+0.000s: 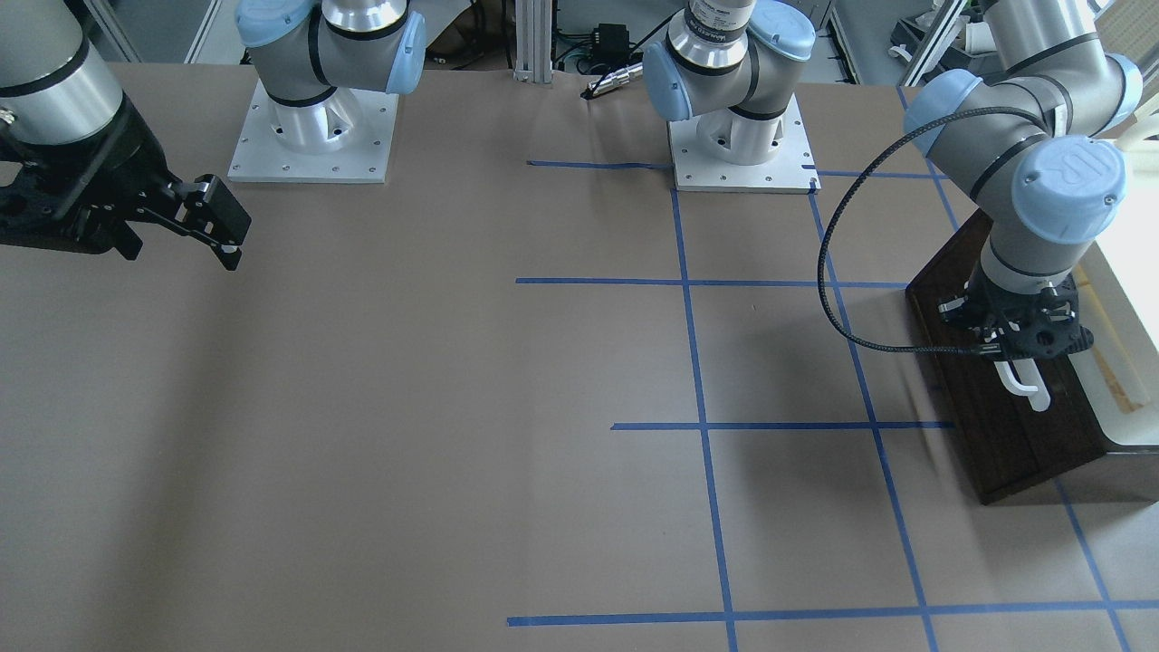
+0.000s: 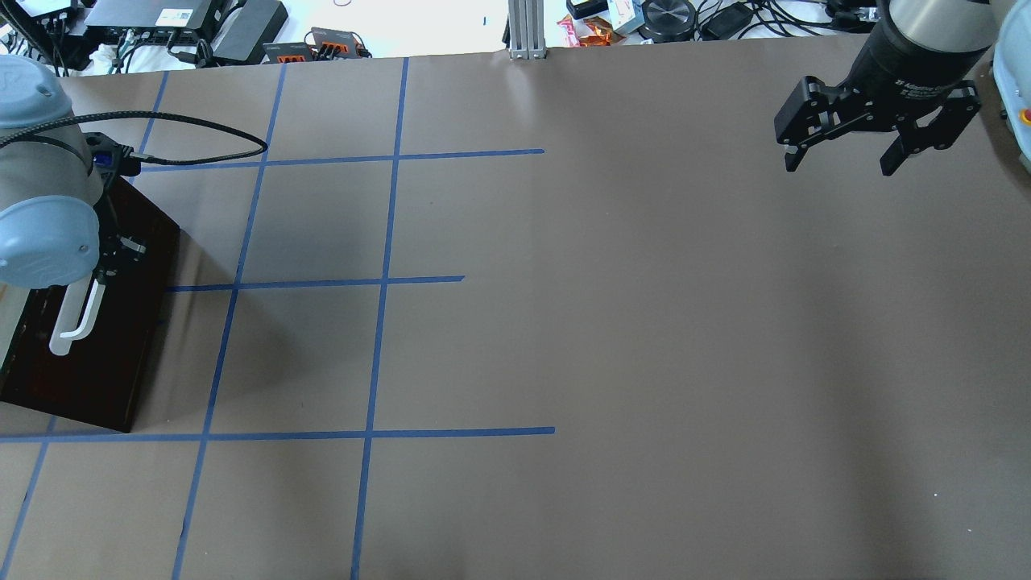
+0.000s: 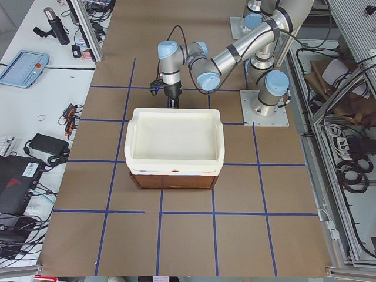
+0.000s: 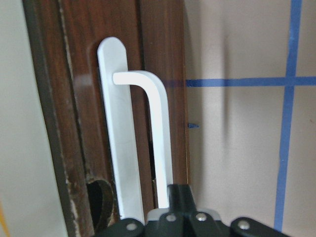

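Observation:
A dark wooden box with a drawer front (image 1: pixel 978 413) stands at the right of the front view, with a cream tray (image 3: pixel 174 141) on top. Its white handle (image 4: pixel 118 153) runs along the front, standing out from the box face. My gripper (image 1: pixel 1016 348) is at that handle, its black body over the handle's lower end in the wrist view. Whether its fingers are open or shut on the handle is hidden.
Other robot arms stand at the back (image 1: pixel 739 141) and at the left (image 1: pixel 130 206) of the front view. The taped table (image 2: pixel 628 338) is clear between them and the box.

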